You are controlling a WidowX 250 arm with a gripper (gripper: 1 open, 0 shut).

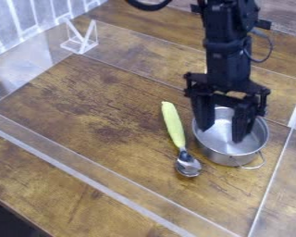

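Note:
My black gripper (pixel 222 113) hangs open over the steel pot (pixel 237 148) at the right of the camera view, its fingers down at the pot's upper part and partly hiding it. I cannot tell whether they touch it. Left of the pot lies a long spoon with a pale yellow-green handle (pixel 173 121) and a metal bowl (pixel 188 165) toward the front.
The wooden table (pixel 77 139) is clear across the left and front. A small white stand (pixel 81 37) is at the back left. Clear strips or panels run along the left and right sides.

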